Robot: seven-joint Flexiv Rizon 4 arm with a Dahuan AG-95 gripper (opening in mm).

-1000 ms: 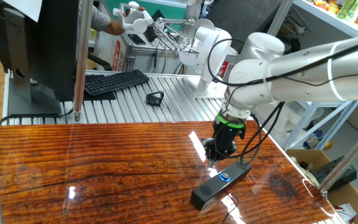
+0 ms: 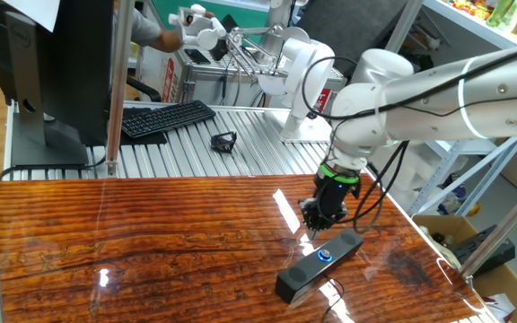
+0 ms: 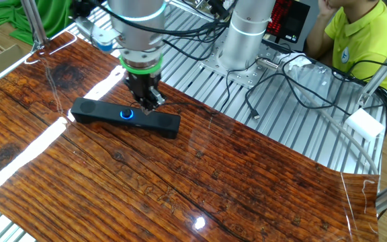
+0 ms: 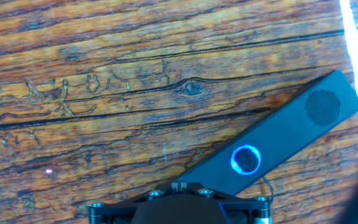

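Observation:
A long black speaker bar (image 2: 319, 266) with a glowing blue ring round its knob lies on the glossy wooden table. In exterior view 2 the same speaker bar (image 3: 99, 111) stretches across the upper left of the tabletop. My gripper points down beside the bar's long side, its two small fingertips together at the bottom of the wrist view and nothing visible between them. From the side, the gripper (image 3: 146, 109) looks very near the bar; whether it touches cannot be told. The bar's lower left end is hidden behind the gripper in the wrist view.
A thin cable (image 2: 338, 296) runs from the bar over the table. Much of the wooden tabletop (image 2: 133, 233) is bare. Behind it, on a ribbed metal surface, are a keyboard (image 2: 169, 119) and a small black object (image 2: 223, 142). A person (image 3: 365, 40) sits beyond the far edge.
My arm and gripper have shifted slightly to the right in exterior view 1. The speaker bar lies where it did.

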